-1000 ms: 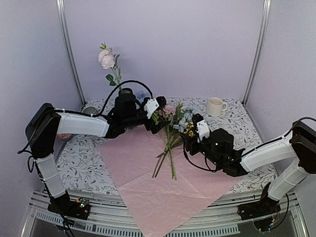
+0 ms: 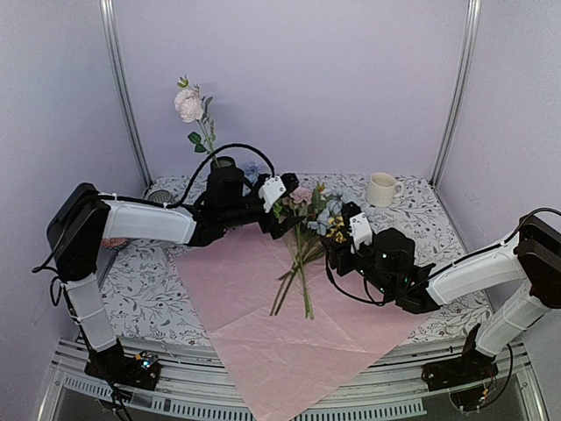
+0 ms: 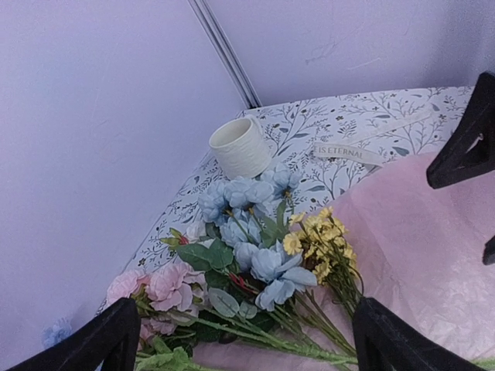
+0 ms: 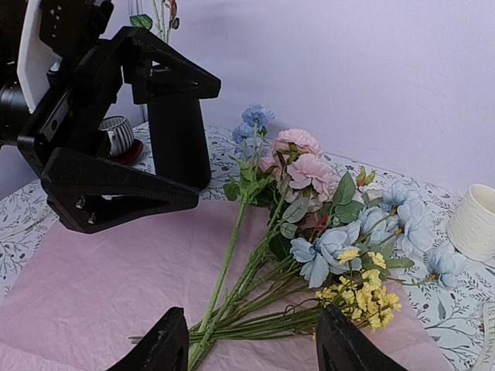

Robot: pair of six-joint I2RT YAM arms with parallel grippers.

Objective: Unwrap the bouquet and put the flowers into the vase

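A black vase (image 4: 180, 139) stands at the back left, with a white rose (image 2: 189, 103) upright in it. Pink flowers (image 4: 312, 178), blue flowers (image 4: 329, 251) and yellow flowers (image 4: 370, 299) lie in a bunch, their green stems (image 2: 305, 272) crossing toward the front. Over the pink heads, my left gripper (image 2: 287, 203) is open; its own view shows flowers beyond the parted fingers (image 3: 97, 340). My right gripper (image 2: 342, 235), also open, hovers by the yellow heads, and stems show in the gap between its fingers. Neither gripper holds anything.
Pink paper (image 2: 272, 368) lies under the stems on the patterned table (image 2: 149, 289). A white mug (image 2: 382, 189) stands at the back right. Beside the vase, a small ribbed cup (image 4: 117, 133) shows in the right wrist view. The paper's front is clear.
My left gripper has shifted very slightly to the right over the pink flowers. The right arm and the bunch look unmoved.
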